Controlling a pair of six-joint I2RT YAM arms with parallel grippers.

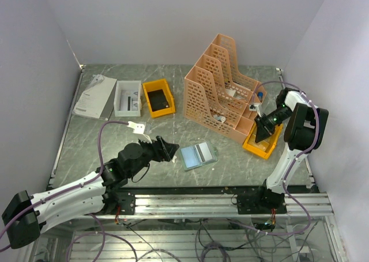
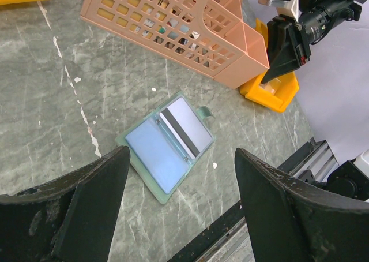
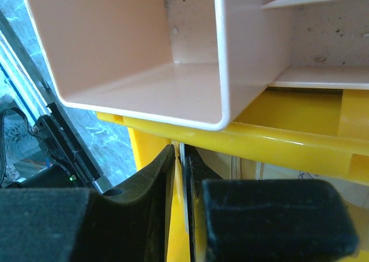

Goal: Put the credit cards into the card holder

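Observation:
My right gripper (image 1: 259, 129) is down at the yellow bin (image 1: 263, 152) beside the pink rack. In the right wrist view its fingertips (image 3: 164, 172) are closed at a thin upright edge just inside the bin's rim (image 3: 271, 143); whether that edge is a card held between them I cannot tell. My left gripper (image 1: 170, 149) hangs open above the table near a green-edged holder (image 1: 198, 155) with blue and white cards in it, also seen below the open fingers in the left wrist view (image 2: 181, 187).
The tiered pink rack (image 1: 202, 100) fills the back middle-right. A white tray (image 1: 117, 98), a yellow tray with a dark insert (image 1: 151, 86) and a flat white sheet (image 1: 92, 100) lie at the back left. The middle front of the table is mostly clear.

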